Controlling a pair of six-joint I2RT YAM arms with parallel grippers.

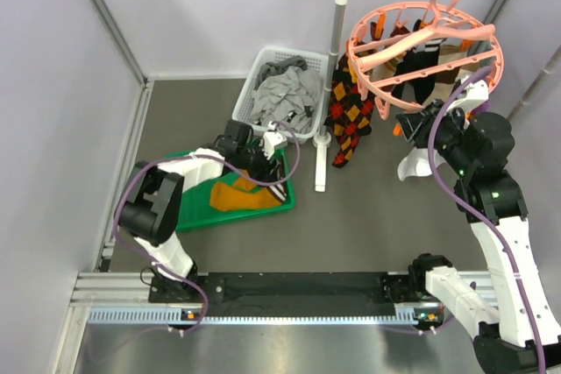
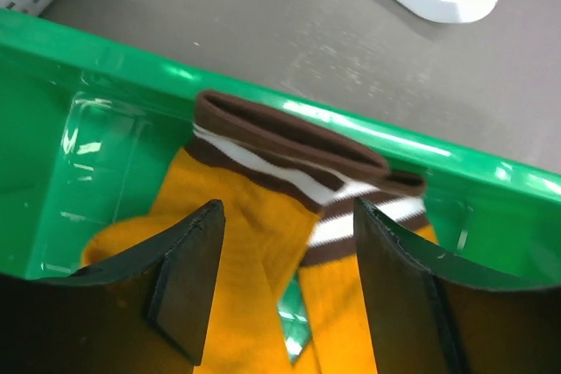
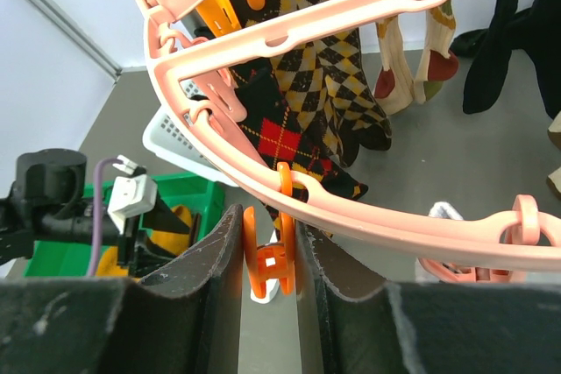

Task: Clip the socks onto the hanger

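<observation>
Over the green tray (image 2: 403, 148) my left gripper is open, its fingertips above a pair of orange socks (image 2: 232, 186) with brown and white striped cuffs. The cuff openings lean near the tray's far wall, and nothing is gripped there. From the top, the left arm partly covers the socks (image 1: 244, 199). At the right, my right gripper is shut on an orange clip (image 3: 260, 260) hanging from the rim of the round pink hanger (image 3: 390, 232). No sock shows in that clip.
Several patterned socks (image 1: 349, 111) hang from the hanger's left side. A white basket of grey cloth (image 1: 289, 94) stands behind the tray. The rack's white pole (image 1: 322, 159) rises between tray and hanger; the middle floor is clear.
</observation>
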